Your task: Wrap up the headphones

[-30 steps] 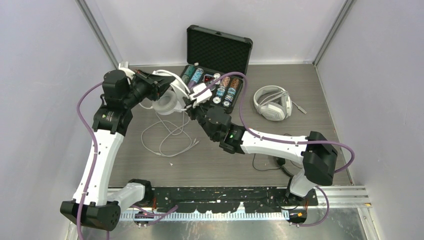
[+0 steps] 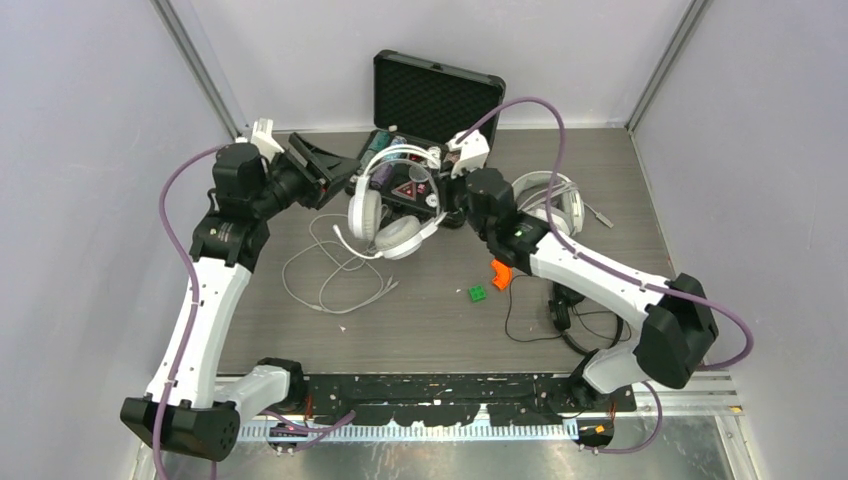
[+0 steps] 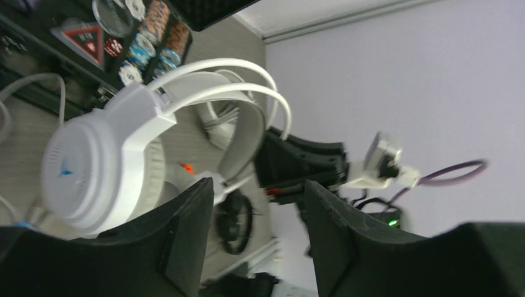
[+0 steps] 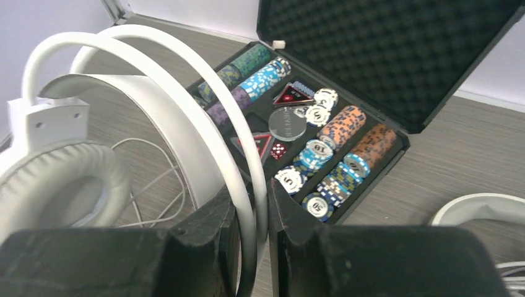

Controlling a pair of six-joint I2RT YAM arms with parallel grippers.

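A white headset (image 2: 398, 236) hangs in the air over the chip case, my right gripper (image 2: 448, 185) shut on its headband, whose white bands run between the fingers in the right wrist view. My left gripper is open and empty, just left of the headset in the top view, with the ear cup (image 3: 90, 170) just beyond its fingers in the left wrist view. A pale cable (image 2: 330, 300) lies loosely looped on the table below.
An open case (image 2: 436, 95) of poker chips stands at the back. A second white headset (image 2: 560, 225) lies right, with a black headset (image 2: 562, 315), an orange piece (image 2: 501, 275) and green block (image 2: 477, 293) nearer the front. The front-left table is clear.
My right gripper has carried the headset to the right, away from my left gripper, which now stands apart from it with empty fingers.
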